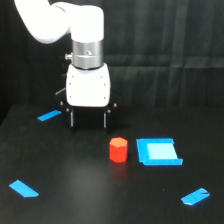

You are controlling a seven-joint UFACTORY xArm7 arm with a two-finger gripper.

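Note:
A red block, six-sided in outline, stands on the dark table near the middle of the camera view. Above and to its left, my white-bodied gripper points downward. Its dark fingers are spread wide, and only black background shows between them. The gripper is open and apart from the block.
Right of the block lies a blue-edged square with a white centre. Strips of blue tape mark the table at the front left, the front right and the back left. The front middle is clear.

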